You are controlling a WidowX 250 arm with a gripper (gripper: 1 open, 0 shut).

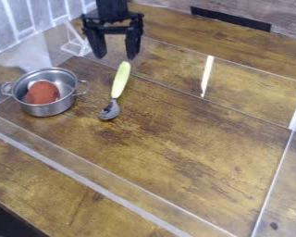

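Observation:
My black gripper [114,46] hangs at the top of the view, open, above and behind a spoon with a pale yellow handle [121,80] and a metal head [110,109] lying on the wooden table. A steel pot [63,104] with two handles sits at the left, holding a reddish round object [42,92].
The wooden table [188,157] is clear across the front and right. A thin white streak of glare is on the clear plastic at the back right. Clear plastic edges or strips run along the table's left, back and right.

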